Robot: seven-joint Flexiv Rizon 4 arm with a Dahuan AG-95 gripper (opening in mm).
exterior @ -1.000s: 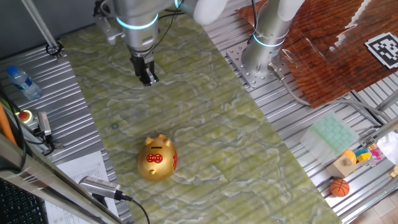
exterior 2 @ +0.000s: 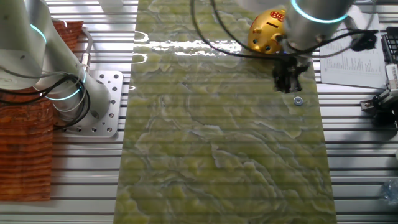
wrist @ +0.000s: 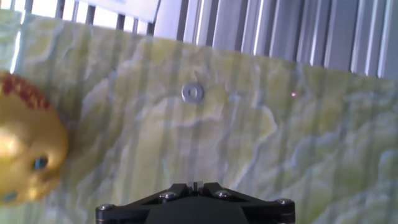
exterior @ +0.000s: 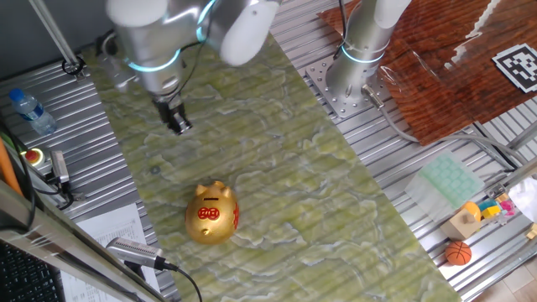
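A gold piggy bank [exterior: 211, 214] with red markings and a slot on top stands upright on the green marbled mat [exterior: 277, 184]. A small grey ring like a washer [wrist: 193, 93] lies flat on the mat, close to its edge. My gripper [exterior: 182, 130] hangs above the mat, apart from both objects. In the wrist view the gripper's fingers [wrist: 180, 188] meet at the bottom centre, shut, and nothing shows between them. The washer [exterior 2: 298, 101] appears just beside the gripper in exterior view 2, where the arm partly covers the piggy bank [exterior 2: 266, 31].
My own arm's base [exterior: 344, 84] stands at the mat's right edge. Beyond that edge are a pale green box [exterior: 445, 178] and a small basketball [exterior: 458, 252]. A bottle [exterior: 33, 111] and paper [exterior: 105, 247] lie left. Most of the mat is clear.
My gripper has moved left and somewhat toward the near side, closer to the washer. The piggy bank and washer have not moved.
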